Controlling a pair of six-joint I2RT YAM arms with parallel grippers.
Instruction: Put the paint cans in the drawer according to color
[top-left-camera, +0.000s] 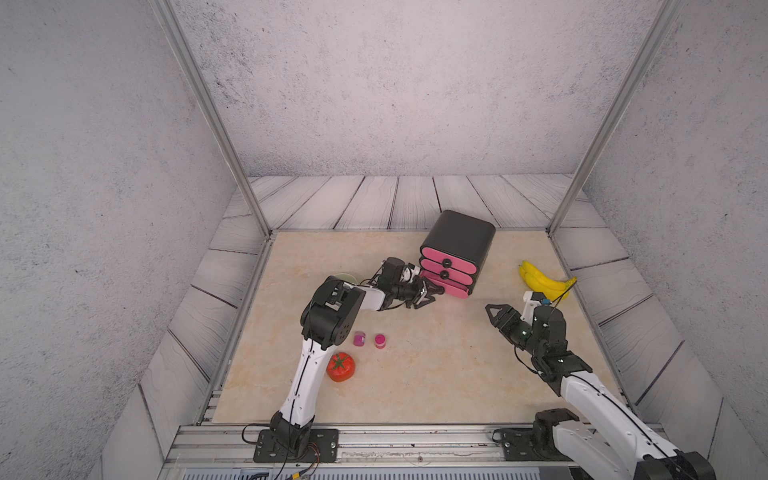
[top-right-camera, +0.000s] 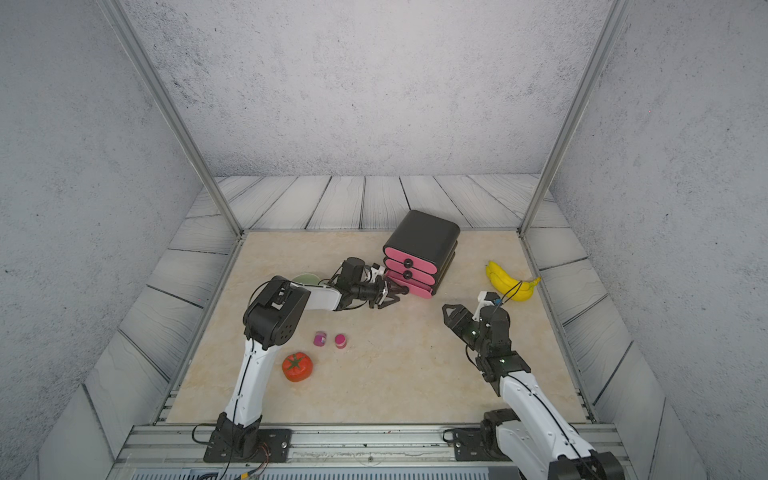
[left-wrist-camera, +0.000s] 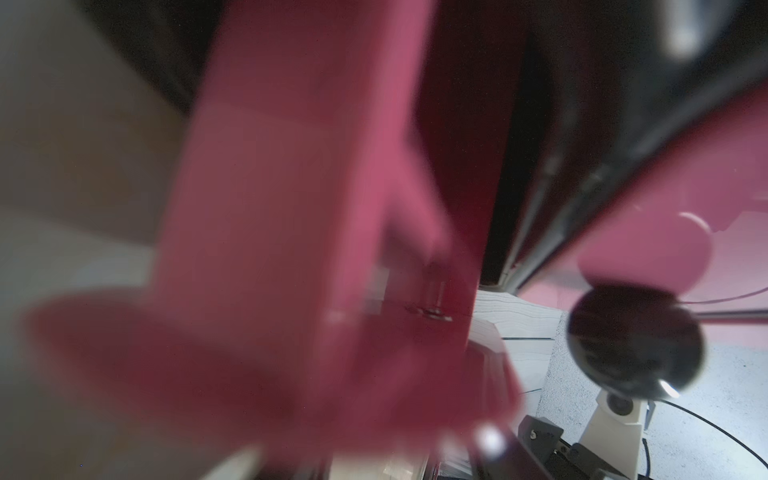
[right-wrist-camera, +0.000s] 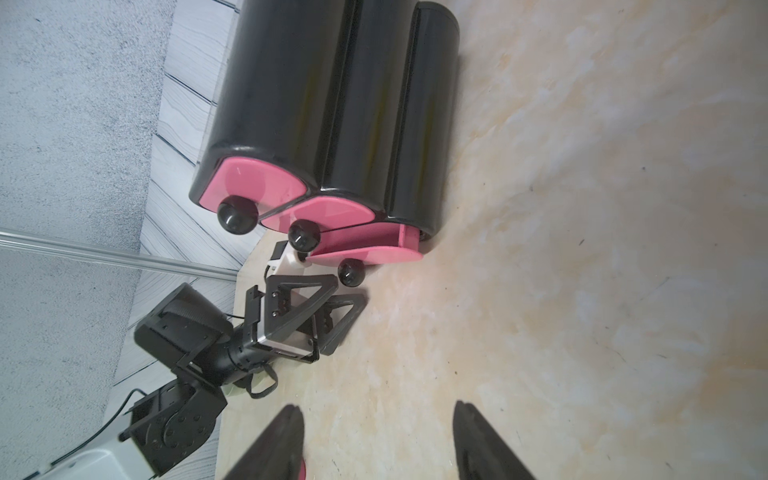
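Observation:
The black cabinet (top-left-camera: 457, 236) has three pink drawers. Its bottom drawer (right-wrist-camera: 376, 254) is pulled slightly out, its black knob at the front. My left gripper stands open at that drawer's front, beside the knob; the pink drawer fills much of the left wrist view, blurred. Two small pink-purple paint cans (top-left-camera: 359, 339) (top-right-camera: 340, 341) stand on the table, left of centre near the front. My right gripper (top-left-camera: 504, 316) hangs over the right side of the table, its fingers apart with nothing seen between them.
A red tomato (top-left-camera: 340, 366) sits at the front left, a banana (top-left-camera: 546, 280) at the right beside the right arm. A green bowl (top-right-camera: 306, 278) is partly hidden behind the left arm. The table's front middle is clear.

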